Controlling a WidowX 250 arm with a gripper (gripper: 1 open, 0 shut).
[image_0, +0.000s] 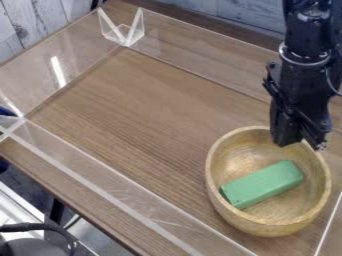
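A round wooden bowl (225, 159) sits at the lower right of the table, holding a green rectangular block (261, 183). My dark gripper (286, 133) hangs at the bowl's back rim, in front of it in the view, shut, with nothing visible between its fingers.
The wooden table (120, 110) is clear across its middle and left. Clear plastic edging runs along its sides, with a clear bracket (122, 28) at the back left. A black cable lies off the table at the lower left.
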